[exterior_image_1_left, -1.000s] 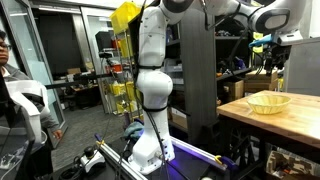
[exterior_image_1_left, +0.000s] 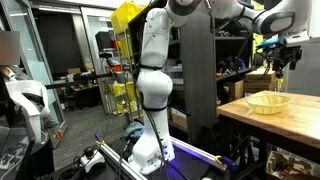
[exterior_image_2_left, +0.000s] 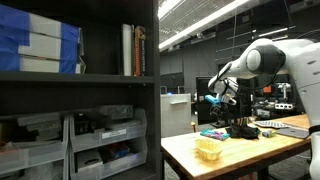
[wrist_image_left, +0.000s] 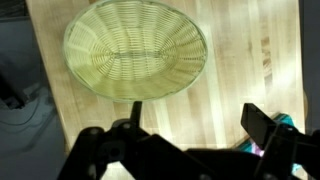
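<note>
A pale yellow woven basket (wrist_image_left: 135, 50) sits upright on the wooden table and looks empty. In the first exterior view the basket (exterior_image_1_left: 268, 104) is near the table's left end; in the second, the basket (exterior_image_2_left: 209, 149) stands near the front edge. My gripper is open, its dark fingers wide apart with only bare wood seen between them. It hangs well above the table, and the basket lies up and to the left of the fingers in the wrist view.
The wooden table (exterior_image_1_left: 300, 119) has free room beside the basket. A teal and pink item (wrist_image_left: 287, 121) shows at the wrist view's lower right, partly behind a finger. Dark objects (exterior_image_2_left: 241, 129) lie farther along the table. A tall dark shelf (exterior_image_2_left: 110, 92) stands left.
The arm's end has shifted slightly to the right above the table. The basket has not moved. A person at the left edge is still in view.
</note>
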